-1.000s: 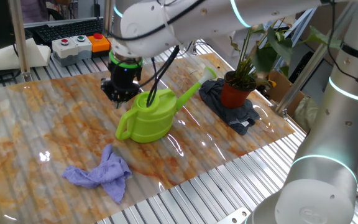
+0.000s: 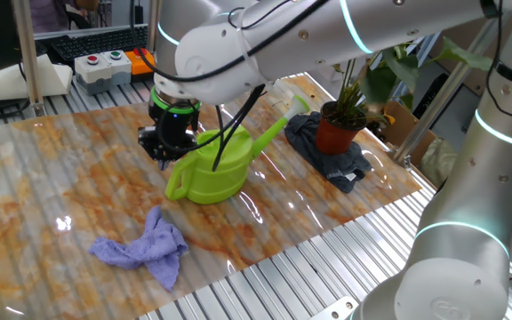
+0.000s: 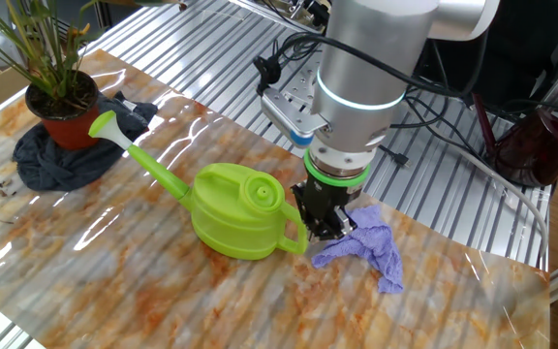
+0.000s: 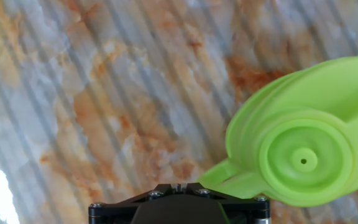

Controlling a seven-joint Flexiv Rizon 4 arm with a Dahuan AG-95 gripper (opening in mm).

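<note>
A light green watering can (image 2: 216, 169) stands upright on the marbled sheet, its spout pointing toward the potted plant. My gripper (image 2: 160, 149) hangs by its handle end, fingers downward. From the opposite side, the gripper (image 3: 329, 229) appears beside the can's handle (image 3: 296, 236) and in front of the purple cloth (image 3: 371, 250). In the wrist view, the can's lid (image 4: 304, 160) fills the lower right, while the handle runs down behind the black gripper. Its fingertips are too hidden to show how the fingers stand or whether they touch the handle.
A potted plant (image 2: 334, 135) rests on a dark cloth (image 2: 349, 164) beyond the spout. The purple cloth (image 2: 148, 250) lies crumpled at the front. Button boxes (image 2: 105, 71) stand behind the sheet, and a dark red kettle (image 3: 534, 145) is off to one side. The left of the sheet is clear.
In exterior view 1 my gripper has shifted slightly left and lower beside the can's handle end. The can, plant and purple cloth have stayed in place.
</note>
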